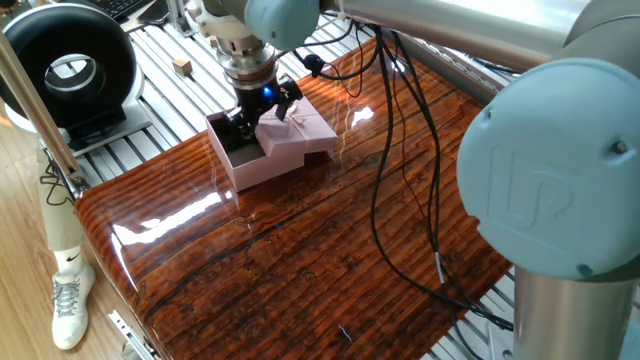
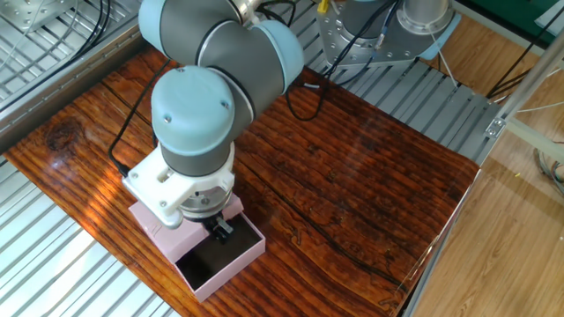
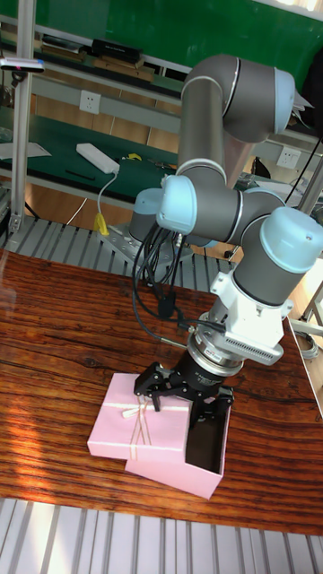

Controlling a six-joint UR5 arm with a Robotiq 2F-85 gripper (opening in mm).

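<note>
An open pink box (image 1: pixel 265 172) with a dark inside stands near the table's edge. Its pink lid (image 3: pixel 144 430), tied with a pale ribbon bow (image 3: pixel 134 413), lies askew over one part of it. The rest of the box's opening is uncovered. My gripper (image 3: pixel 173 404) is low over the lid's edge, its fingers spread apart. One finger is above the lid, the other reaches down at the uncovered opening. Whether either finger touches the lid cannot be made out. From above, the arm hides much of the lid in exterior view 2.
Glossy brown wood (image 1: pixel 300 270) lies clear over most of the table. Black cables (image 1: pixel 385 190) hang from the arm down across it. On the slatted metal surface behind are a small wooden block (image 1: pixel 182 67) and a black ring-shaped device (image 1: pixel 72 75).
</note>
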